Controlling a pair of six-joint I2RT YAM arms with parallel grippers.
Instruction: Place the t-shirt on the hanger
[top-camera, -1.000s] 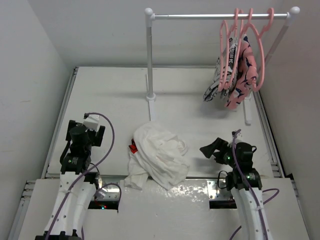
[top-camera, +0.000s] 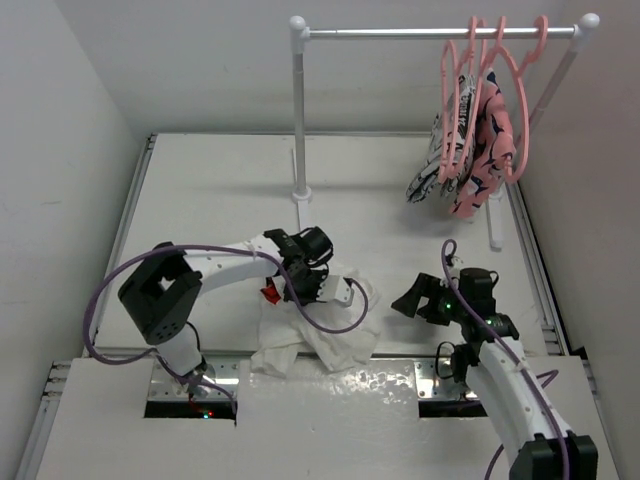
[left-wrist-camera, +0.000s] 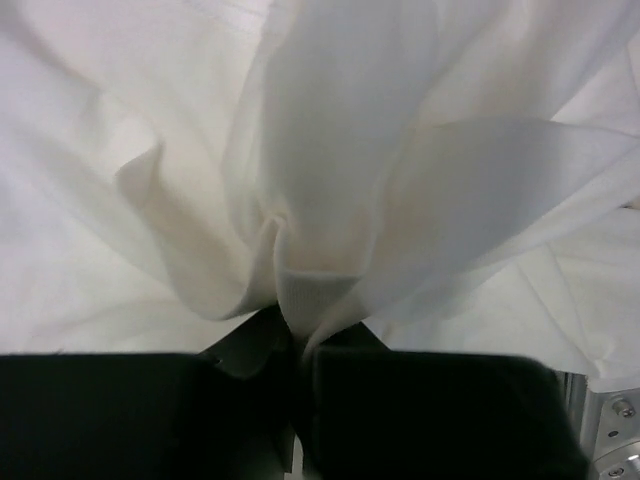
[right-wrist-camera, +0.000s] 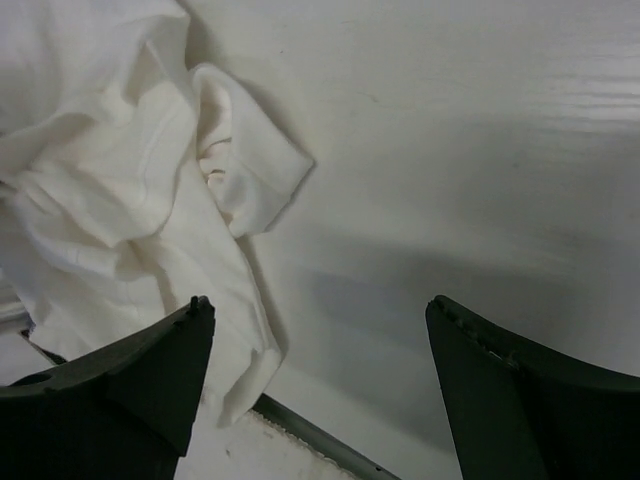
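Note:
The white T-shirt (top-camera: 330, 335) lies crumpled at the front middle of the table, partly hidden under my left gripper (top-camera: 310, 290). In the left wrist view, my left gripper is shut on a gathered fold of the shirt (left-wrist-camera: 420, 230). A small red patch shows beside it in the top view. My right gripper (top-camera: 420, 300) stands open to the right of the shirt, which also fills the left of the right wrist view (right-wrist-camera: 130, 170), with nothing between the fingers.
A white rack (top-camera: 400, 34) spans the back, with pink hangers (top-camera: 520, 100) and printed clothes (top-camera: 490, 150) bunched at its right end. The table (top-camera: 220, 170) is clear at the back left and right of the shirt.
My left arm has swung right from the table's left side onto the shirt. The right arm has shifted slightly.

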